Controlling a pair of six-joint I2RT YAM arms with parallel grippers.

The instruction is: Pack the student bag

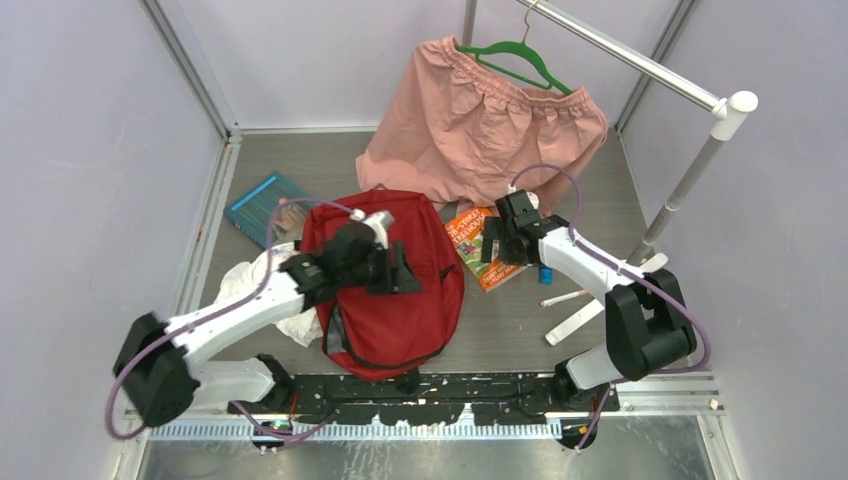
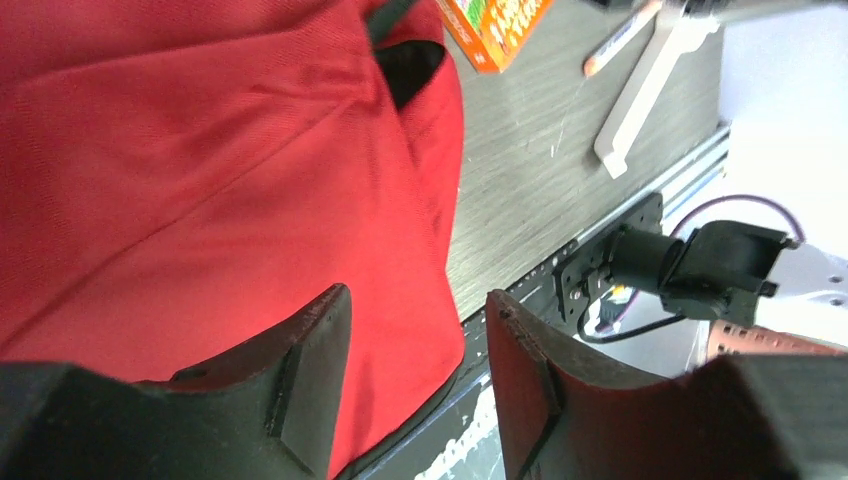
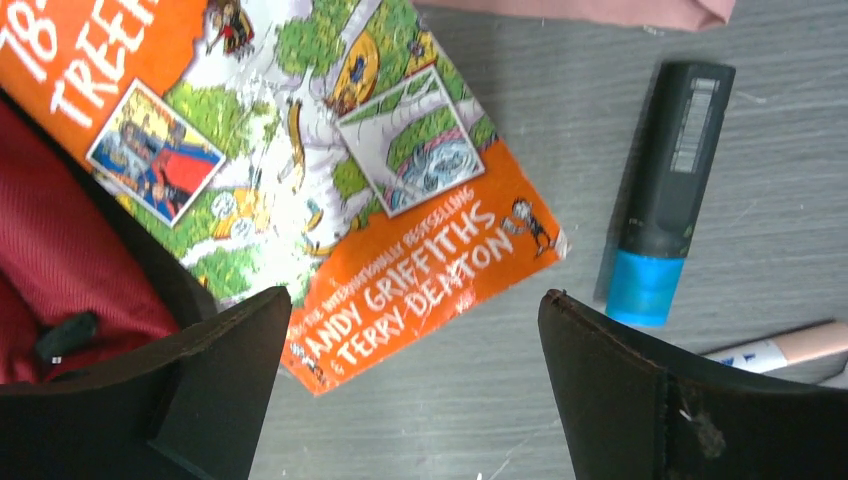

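The red backpack (image 1: 390, 330) lies flat in the centre; my left gripper hangs over its red fabric, fingers apart with nothing between them. My right gripper stands open over an orange treehouse book (image 3: 430, 280), right of the backpack. A black marker with a blue cap (image 3: 665, 180) and a pen (image 3: 760, 355) lie right of that book. A blue book (image 1: 250, 210) and white cloth (image 1: 240, 280) lie left of the backpack.
A pink garment (image 1: 470, 130) on a green hanger hangs at the back. The rack's post (image 1: 685, 190) and white foot (image 1: 570, 325) stand on the right. Bare floor shows right of the backpack.
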